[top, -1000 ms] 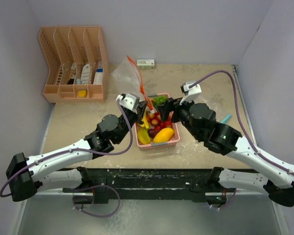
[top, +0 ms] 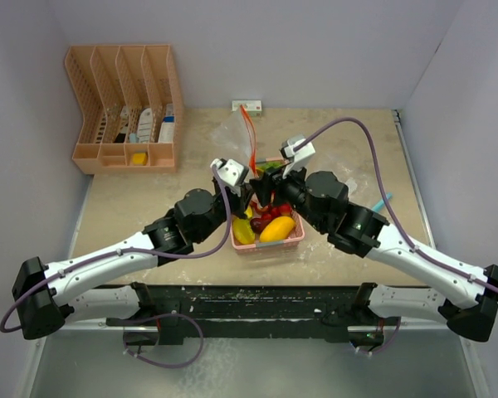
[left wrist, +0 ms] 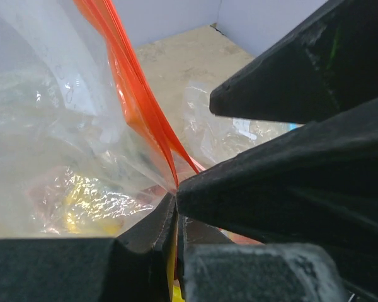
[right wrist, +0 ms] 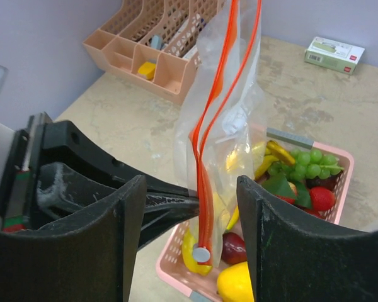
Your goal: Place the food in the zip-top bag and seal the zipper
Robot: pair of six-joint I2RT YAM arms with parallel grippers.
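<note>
A clear zip top bag (right wrist: pixel 186 145) with an orange zipper strip (right wrist: pixel 206 207) hangs upright above the food basket. My left gripper is shut on the bag near the zipper's lower end. In the right wrist view a round white piece (right wrist: pixel 201 255) sits at the bottom of the strip. My right gripper is part open, its two fingers on either side of the strip's lower end and apart from it. Something yellow (left wrist: pixel 91 204) shows through the clear film in the left wrist view. Whether food lies inside the bag I cannot tell.
The pink basket (right wrist: pixel 344 189) holds green grapes (right wrist: pixel 312 165), a yellow mango (top: pixel 277 229) and several red fruits. A compartment organizer (top: pixel 124 157) stands back left, a small box (top: pixel 246 107) at the back. Clear plastic (left wrist: pixel 220 135) lies on the table's right side.
My left gripper has moved slightly right with the bag, and the strip now stands more upright. My right gripper has come left, close to the left one, over the basket.
</note>
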